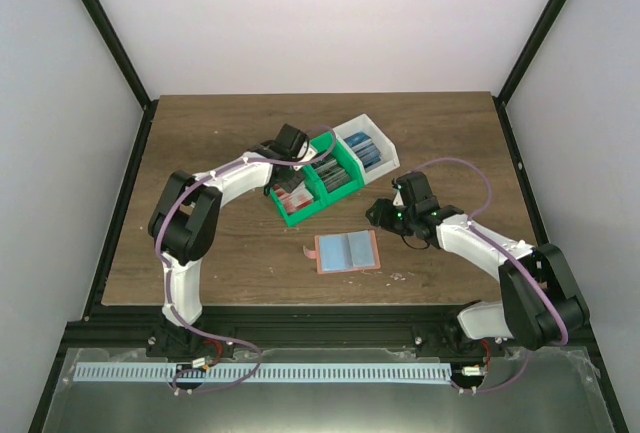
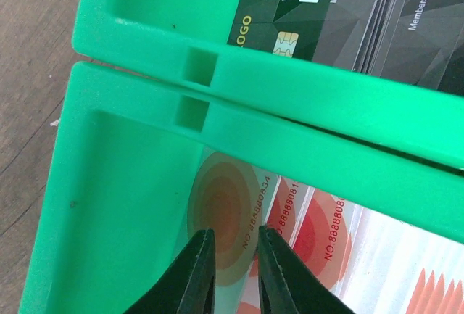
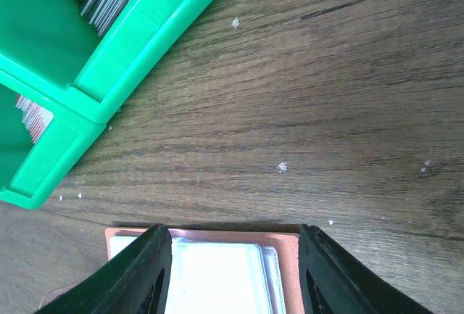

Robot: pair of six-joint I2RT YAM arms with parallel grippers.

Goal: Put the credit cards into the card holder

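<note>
In the left wrist view, my left gripper is over the near green bin, its fingertips apart above red-patterned cards [image 2: 335,236]. A card with a brown oval [image 2: 225,196] appears between and behind the fingertips; whether they touch it I cannot tell. The arm partly covers this bin in the top view. The open card holder [image 1: 347,251], brown-edged with clear pockets, lies flat at the table's front middle. My right gripper hovers near the holder's far edge, its fingers wide apart and nothing between them.
Dark membership cards [image 2: 319,17] stand in the adjoining green bin [image 1: 345,156]. Behind it, a white bin [image 1: 389,154] holds blue cards [image 1: 362,148]. Bare table [image 1: 440,133] shows at the back right and at the front left.
</note>
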